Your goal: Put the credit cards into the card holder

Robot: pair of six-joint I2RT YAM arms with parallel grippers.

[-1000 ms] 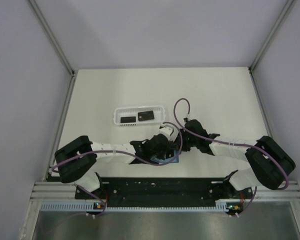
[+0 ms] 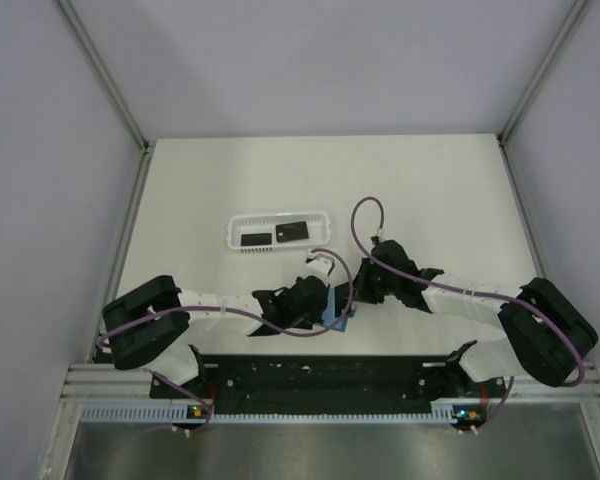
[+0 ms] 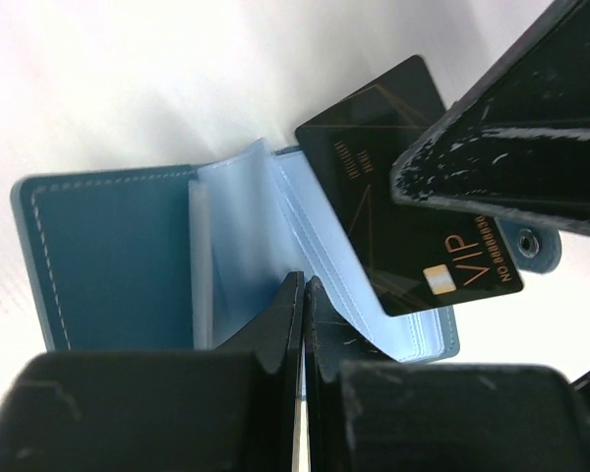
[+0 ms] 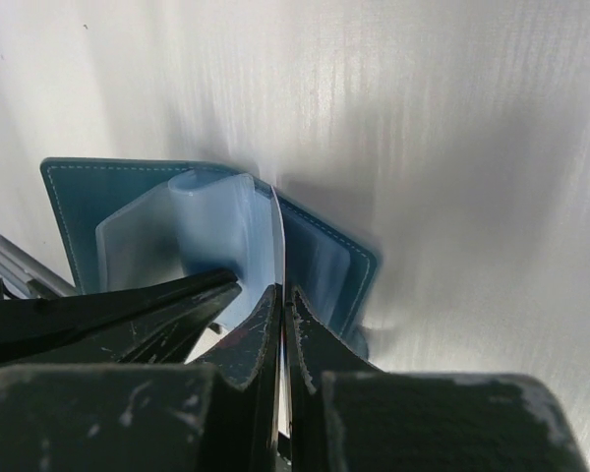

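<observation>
The card holder (image 3: 98, 256), dark teal with clear pale-blue sleeves, lies open on the table. A black credit card (image 3: 393, 206) rests over its sleeves in the left wrist view, partly hidden by a black gripper part above. My left gripper is shut, its tips over the sleeves beside the card, nothing visible between them. My right gripper is shut at the holder's sleeves; a thin pale edge runs along its fingertips, and I cannot tell whether it is held. Both grippers meet closely at the front middle in the top view.
A white tray (image 2: 238, 220) with dark cards (image 2: 292, 231) stands behind the holder. The table is otherwise clear at the back and sides. The two arms are very close together.
My left gripper has moved a little to the left, uncovering more of the holder. The right arm has shifted slightly to the right.
</observation>
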